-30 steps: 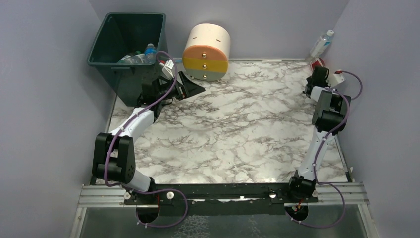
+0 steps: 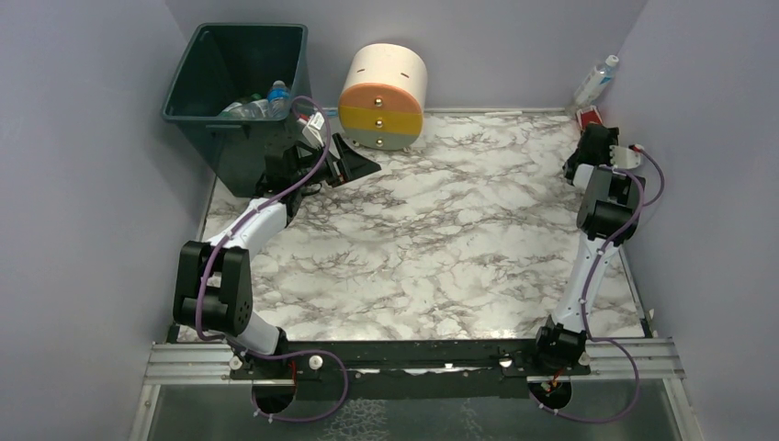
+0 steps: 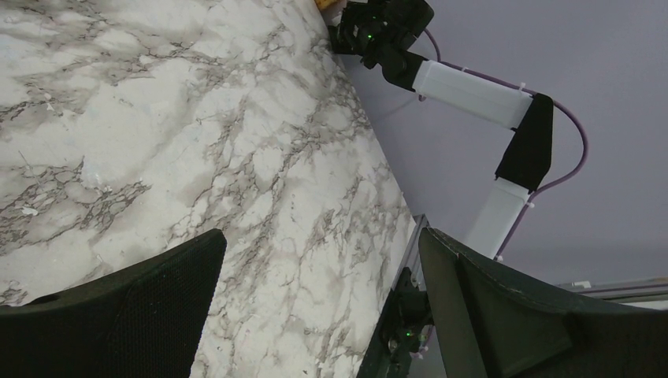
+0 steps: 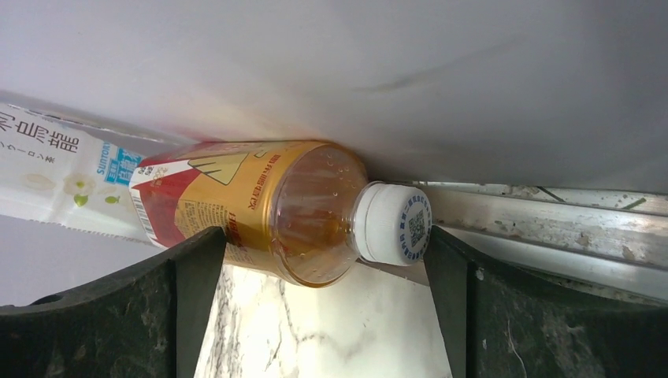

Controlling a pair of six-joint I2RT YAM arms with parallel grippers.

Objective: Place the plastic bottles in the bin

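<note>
In the right wrist view a lying plastic bottle [image 4: 236, 205] with orange-red label and white cap rests against the wall and metal rail, between the open fingers of my right gripper, cap near the right finger. From above that gripper is at the far right, hiding most of the bottle. A clear bottle [image 2: 594, 84] stands in the back right corner. The bin [image 2: 188, 96] at back left holds several bottles. My left gripper [image 2: 354, 158] stands open beside the bin, nothing between its fingers.
A round-topped drawer box [image 2: 381, 78] with orange, yellow and green fronts sits at the back beside the bin. The middle of the marble table [image 2: 441, 239] is clear. Walls close in on the right and back.
My right gripper's wrist has shifted slightly at the right wall over the last second. The left arm has not visibly moved.
</note>
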